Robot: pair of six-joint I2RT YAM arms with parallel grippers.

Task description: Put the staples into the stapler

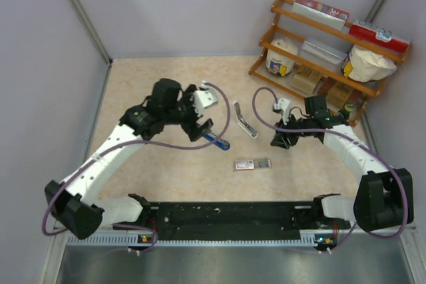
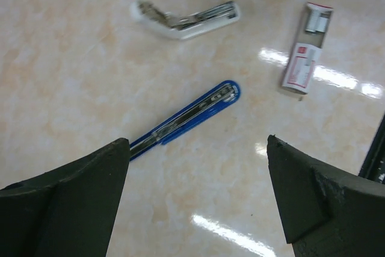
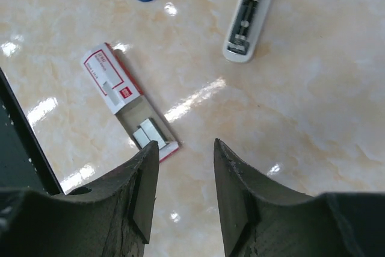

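Observation:
The blue stapler lies on the table under my left gripper, partly covered by it in the top view. In the left wrist view its long metal channel faces up, its near end cut off by a finger. A white stapler, bent open, lies to its right. The staple box sits nearer the front edge with its tray slid part out; silvery staple strips show inside. Nothing is between my left gripper's wide-open fingers. Right of the staplers, my right gripper stands open and empty.
A wooden shelf holding boxes and tubs stands at the back right. A black strip runs along the front edge. Bare table lies at the back left.

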